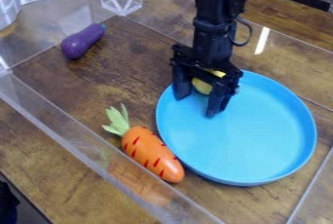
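Note:
A black robot gripper (204,88) reaches down from the top of the view to the back part of a round blue plate (240,140). Its fingers straddle a yellow object (216,75), which is mostly hidden by the gripper; whether they touch it cannot be seen. The gripper is open.
An orange toy carrot (150,150) with green leaves lies left of the plate, near a clear wall at the lower left. A purple eggplant (82,41) lies at the upper left on the wooden surface (97,82). The middle left of the surface is clear.

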